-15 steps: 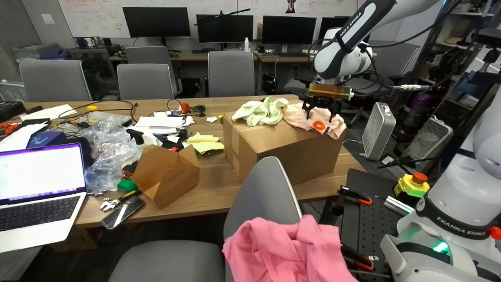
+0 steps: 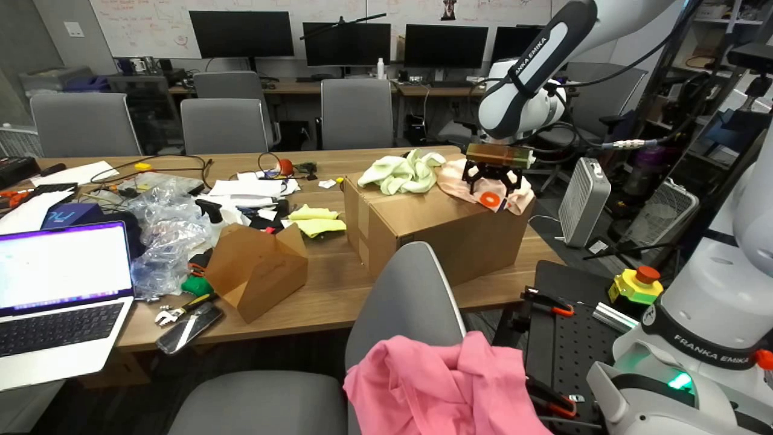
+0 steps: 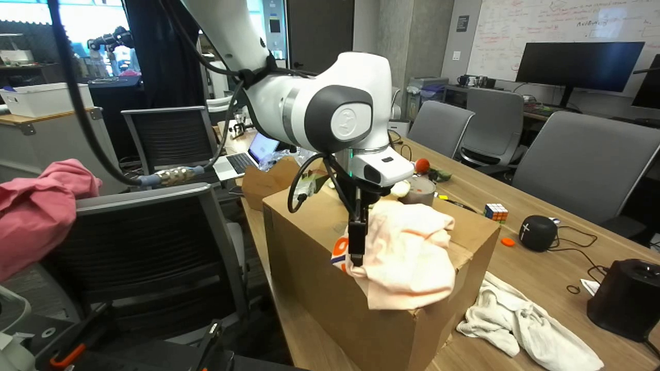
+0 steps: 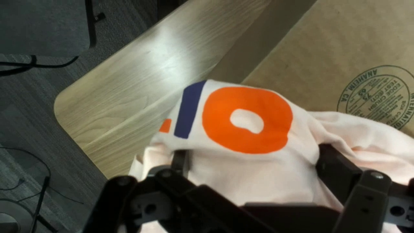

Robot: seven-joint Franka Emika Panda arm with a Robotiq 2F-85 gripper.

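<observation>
A pale peach cloth (image 3: 408, 259) with an orange and navy print lies bunched on the corner of the large cardboard box (image 2: 445, 250), draping over its side. My gripper (image 2: 493, 190) is down at this cloth, its fingers open wide. In the wrist view the fingers (image 4: 336, 171) stand to either side of a stretch of cloth below the orange ring (image 4: 277, 120); their tips are partly hidden by folds. A light green cloth (image 2: 402, 173) lies on the same box, left of the peach one in exterior view 1.
On the table, a whitish cloth (image 3: 526, 321), a black speaker (image 3: 537, 233) and a puzzle cube (image 3: 496, 213) lie beside the box. A pink cloth (image 2: 445, 388) hangs over the chair. Clutter and a laptop (image 2: 61, 297) fill the table's left end in exterior view 1.
My gripper has come down and slightly left in exterior view 1, into the peach cloth. The printed part of the cloth has shifted a little; the rest looks unchanged.
</observation>
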